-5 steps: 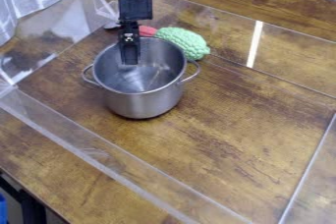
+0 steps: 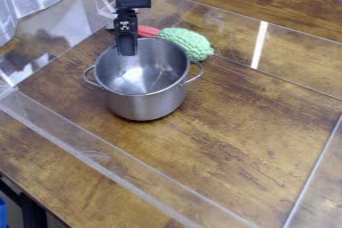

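Note:
A steel pot point(image 2: 144, 99) with two loop handles stands on the wooden table. Above its back-left rim the black gripper point(image 2: 127, 42) points down, its fingertips at about rim height; whether it is open or shut is unclear. Behind the pot lie a red object point(image 2: 147, 31), partly hidden, and a green bumpy vegetable-like item point(image 2: 190, 42), perhaps corn.
Clear plastic panels or strips point(image 2: 80, 152) border the work area on several sides. The wooden table point(image 2: 254, 122) is bare to the right and in front of the pot.
Over the last second the gripper has moved slightly to the left and up, away from the pot's middle. The objects look unmoved.

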